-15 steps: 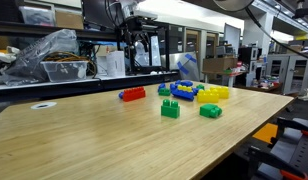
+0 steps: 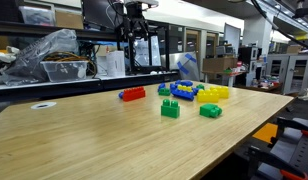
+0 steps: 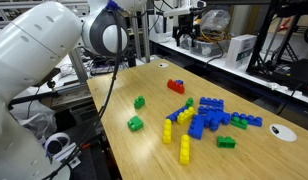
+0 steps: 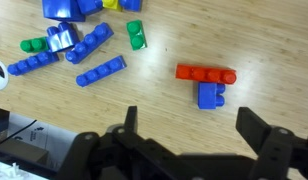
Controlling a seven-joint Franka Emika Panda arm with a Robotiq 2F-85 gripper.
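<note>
My gripper is open and empty, its dark fingers wide apart at the bottom of the wrist view. A red brick [image 4: 206, 74] lies between and ahead of the fingertips, with a small blue brick [image 4: 210, 95] right beside it. The same red brick [image 2: 133, 94] rests toward the back of the table in exterior view 1, the gripper high above the tabletop. A green brick [image 4: 136, 35] and long blue bricks [image 4: 101, 70] lie to the left of the red one.
Two green bricks [image 2: 170, 109] [image 2: 211, 110] lie nearer the front edge. Yellow bricks [image 3: 185, 149] and a blue cluster [image 3: 202, 121] occupy another part of the table. A white disc [image 2: 43, 105] lies at the far left. Much of the wooden table [image 2: 84, 140] is bare.
The arm and gripper have shifted slightly above the table in exterior view 1. The bricks have stayed where they were.
</note>
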